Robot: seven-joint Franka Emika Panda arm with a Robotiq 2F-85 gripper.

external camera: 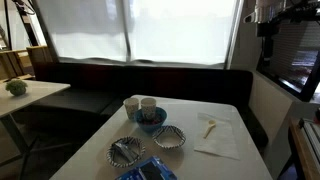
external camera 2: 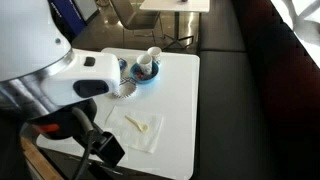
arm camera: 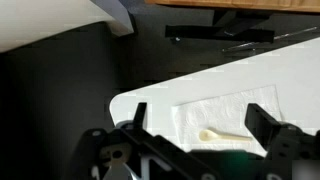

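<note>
My gripper is open in the wrist view, its two fingers wide apart with nothing between them. Below it in that view lies a white napkin (arm camera: 190, 113) with a pale wooden-looking spoon (arm camera: 225, 135) on it. In exterior view 1 the gripper (external camera: 267, 48) hangs high at the upper right, well above the table. There the spoon (external camera: 210, 128) rests on the napkin (external camera: 222, 146). A blue bowl (external camera: 152, 126) holds one white cup, with another beside it, and two fluted dishes stand close by, one of them the right dish (external camera: 170, 138).
A left fluted dish (external camera: 126, 151) has something dark in it. At the front edge lies a blue package (external camera: 147, 169). A black bench (external camera: 90, 85) runs behind the white table (external camera: 195, 108). Bare tabletop surrounds the napkin.
</note>
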